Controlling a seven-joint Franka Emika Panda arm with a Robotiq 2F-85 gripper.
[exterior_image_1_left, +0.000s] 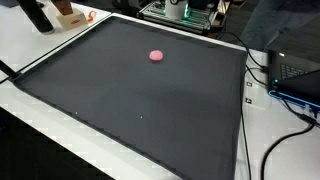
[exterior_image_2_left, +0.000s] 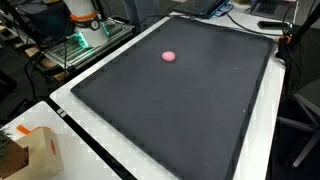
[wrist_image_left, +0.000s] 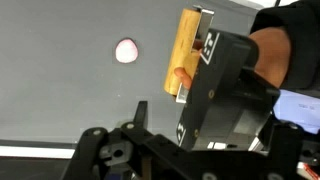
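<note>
A small pink round object lies alone on the dark board, towards its far side in exterior view 1. The same pink object shows near the board's upper edge in exterior view 2, and to the upper left in the wrist view. My gripper is open at the bottom of the wrist view, with dark board showing between its fingers and the pink object apart from them. Neither exterior view shows the gripper clearly.
A light wooden cylinder with a metal part, a person's hand and a black block crowd the right of the wrist view. A wooden box sits in exterior view 2's lower left corner. Most of the dark board is bare.
</note>
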